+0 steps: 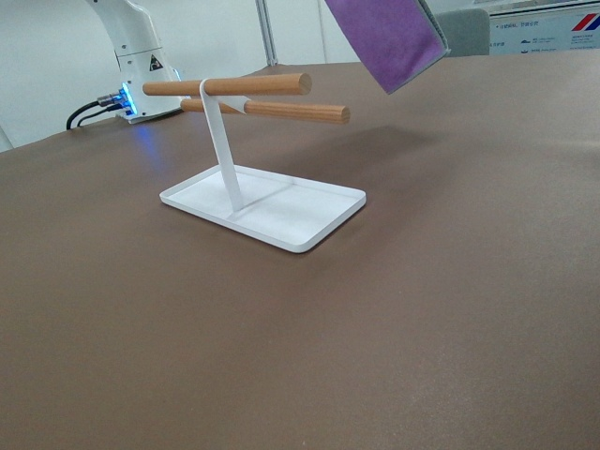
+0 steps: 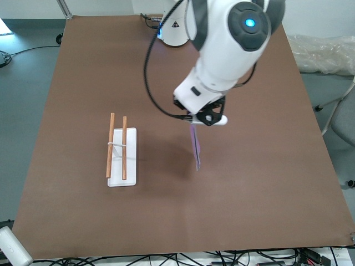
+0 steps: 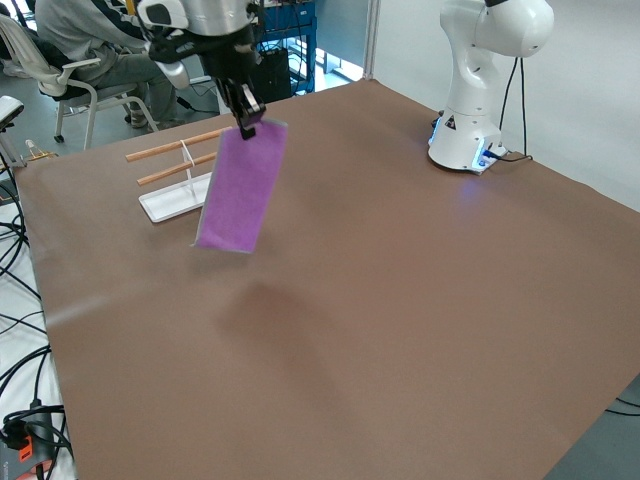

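My gripper point(image 3: 246, 128) is shut on a purple cloth point(image 3: 242, 185), which hangs down from the fingertips; in the top view the cloth point(image 1: 384, 37) shows high above the table. A rack with two wooden bars point(image 2: 125, 160) and a white base tray point(image 1: 286, 211) stands on the brown table. In the left view the gripper point(image 2: 197, 121) is right of the rack and higher, its fingers mostly hidden by the wrist. In the right view the cloth is in front of the rack's right part.
The brown table point(image 2: 233, 188) is otherwise largely clear. My own white base point(image 3: 465, 135) stands at the table's edge by the wall. Cables point(image 3: 30, 360) run along another edge. A chair point(image 2: 344, 116) is off the table.
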